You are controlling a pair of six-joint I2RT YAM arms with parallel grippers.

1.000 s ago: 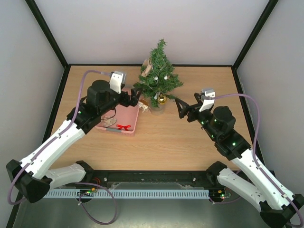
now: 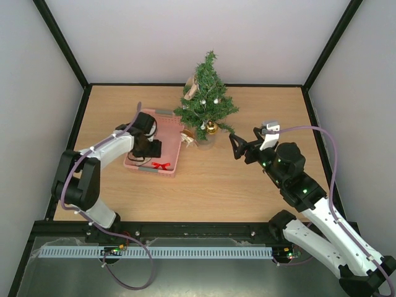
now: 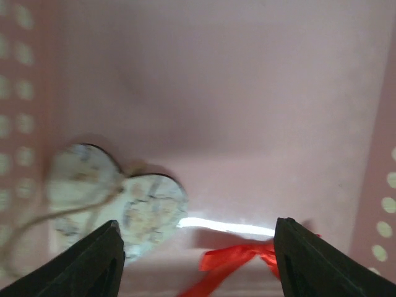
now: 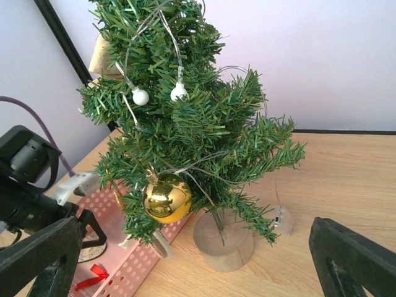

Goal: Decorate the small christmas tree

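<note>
The small green tree (image 2: 210, 99) stands in a clear base (image 4: 224, 244) at the back of the table. A gold ball (image 4: 167, 199) hangs low on its front, and a beige ornament (image 2: 191, 88) sits on its left side. My left gripper is part open above the pink basket (image 2: 175, 148), pointing down, with nothing between its fingers. Inside the basket lie a pale heart-shaped ornament (image 3: 133, 201) with a string and a red bow (image 3: 244, 258). To the tree's right, my right gripper (image 2: 238, 150) stands open and empty, facing the tree.
Another beige ornament (image 2: 187, 137) hangs at the tree's lower left, close to the basket's right rim. Small white bulbs (image 4: 179, 92) on thin wires wind through the branches. Bare table (image 2: 216, 185) stretches in front of the tree.
My left arm has swung from beside the tree back to the left and down over the basket, now covering the heart in the top view. The right arm has moved down slightly.
</note>
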